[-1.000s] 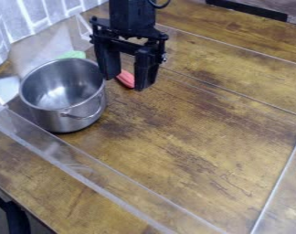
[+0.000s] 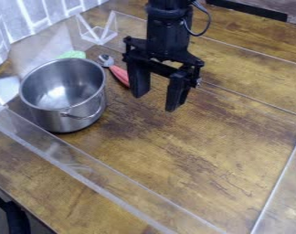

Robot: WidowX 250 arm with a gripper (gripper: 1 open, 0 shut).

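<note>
The black gripper (image 2: 158,88) hangs over the wooden table right of a steel pot (image 2: 60,95), its two fingers spread wide, with nothing visible between them. A red and silver utensil (image 2: 118,74) lies on the table behind the gripper's left side, partly hidden by it. The pot stands upright and looks empty.
A small green item (image 2: 71,55) and a white object (image 2: 5,90) sit near the pot. Clear plastic edges run along the left and front. The right and front of the table (image 2: 217,137) are bare.
The gripper has moved to the right, away from the pot, uncovering more of the red utensil. The pot has not visibly moved.
</note>
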